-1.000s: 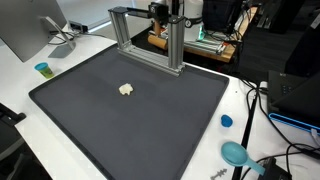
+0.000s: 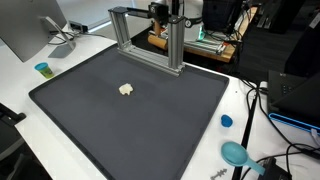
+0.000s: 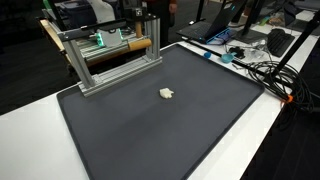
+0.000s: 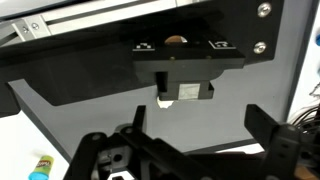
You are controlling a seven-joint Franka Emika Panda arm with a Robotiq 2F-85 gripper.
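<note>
In the wrist view my gripper stands open, its dark fingers (image 4: 262,122) spread apart with nothing held. Ahead of it, a black block with a pale square face (image 4: 189,92) sits at a black crossbeam (image 4: 80,75). What this block belongs to is hard to tell. A silver frame (image 2: 150,60) stands at the far edge of a dark grey mat, with an orange-brown piece (image 2: 158,42) at it. A small cream lump (image 2: 126,89) lies alone on the mat, clear of the frame; exterior view 2 also shows this lump (image 3: 166,94).
The dark mat (image 2: 130,130) is otherwise bare. A green-and-blue cup (image 2: 43,70) is beyond its left edge. On the right lie a blue piece (image 2: 226,121) and a turquoise ladle-like item (image 2: 238,156). Cables (image 3: 270,72) are bundled beside the mat.
</note>
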